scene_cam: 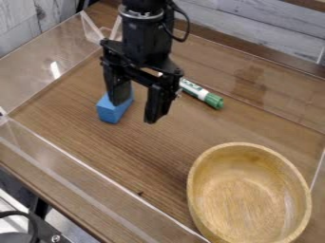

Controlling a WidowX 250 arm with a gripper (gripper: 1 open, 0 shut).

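Observation:
The black gripper (137,95) hangs over the middle of the wooden surface, its two fingers spread open, with nothing seen between them. A blue block (112,110) lies just left of it, partly behind the left finger. A white-and-green cylinder (206,96) lies behind the gripper to the right, its left end partly hidden by the arm.
A large beige round bowl (249,194) takes up the front right. Clear walls line the left side and back of the wooden surface (127,171). The front middle and back right are clear. A dark cable shows at the lower left corner.

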